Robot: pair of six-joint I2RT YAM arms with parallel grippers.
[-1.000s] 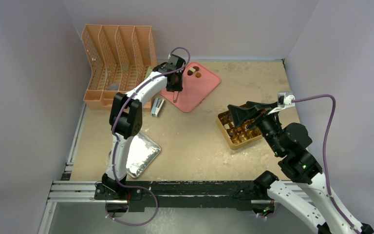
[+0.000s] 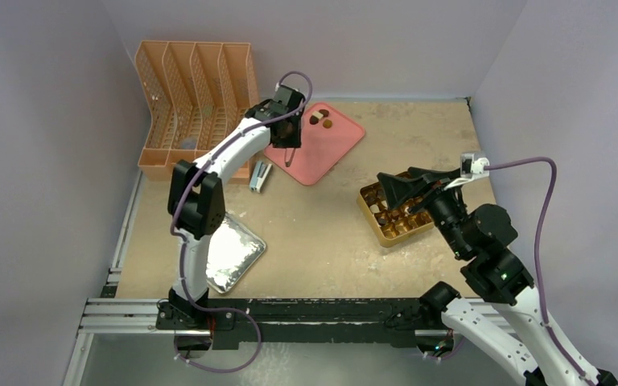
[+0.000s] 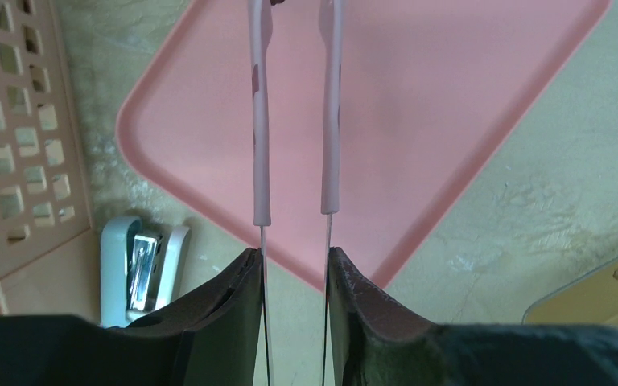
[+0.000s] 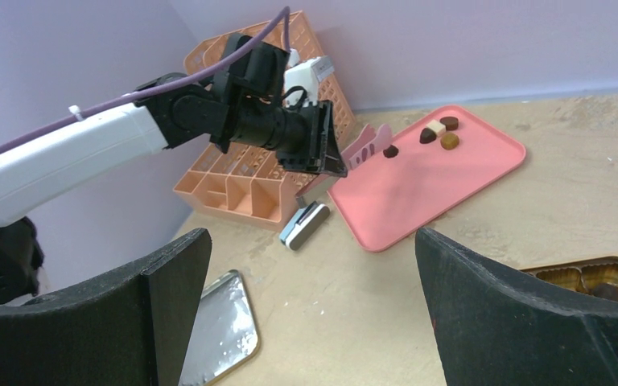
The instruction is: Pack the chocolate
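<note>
In the top view several chocolates (image 2: pixel 327 124) sit at the far end of the pink tray (image 2: pixel 322 157), and a gold compartment box (image 2: pixel 389 240) with some chocolates stands to the right. My left gripper is shut on a pair of tongs (image 3: pixel 262 161), whose pink-tipped arms stand apart above the tray. At the top edge of the left wrist view, a sliver of a dark piece shows between them. The right wrist view shows a dark chocolate (image 4: pixel 390 151) close to the tong tips; contact cannot be told. My right gripper hangs open and empty over the box.
A peach rack (image 2: pixel 157 158) stands at the back left, close to the left arm. Beside the pink tray lies a stapler (image 2: pixel 261 177). A silver tray (image 2: pixel 237 253) is at the front left. Free table lies between the pink tray and the box.
The left arm's elbow has swung left and slightly towards the front, while its gripper and tongs moved only a little. The right arm stays practically where it was.
</note>
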